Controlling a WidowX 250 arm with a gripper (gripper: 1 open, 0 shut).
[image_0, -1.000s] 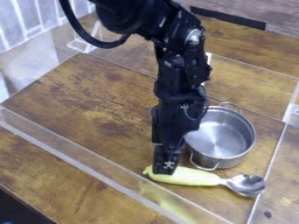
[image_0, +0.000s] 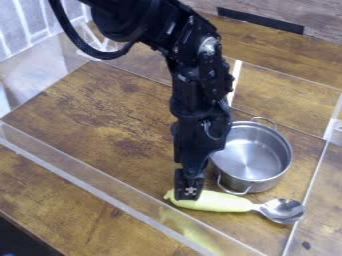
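My black gripper (image_0: 190, 180) points down over the pale yellow handle (image_0: 219, 201) of a spoon, whose silver bowl (image_0: 282, 210) lies at the lower right. The fingertips are at the handle's left part; the arm hides the space between them, and whether they touch it is unclear. A steel pot (image_0: 254, 158) with loop handles stands just right of the gripper, behind the spoon.
The wooden table (image_0: 87, 120) is clear on the left. Clear plastic edging runs around the work area. A white object behind the arm at the upper right is mostly hidden.
The arm and gripper have shifted very slightly. The spoon and pot look unmoved.
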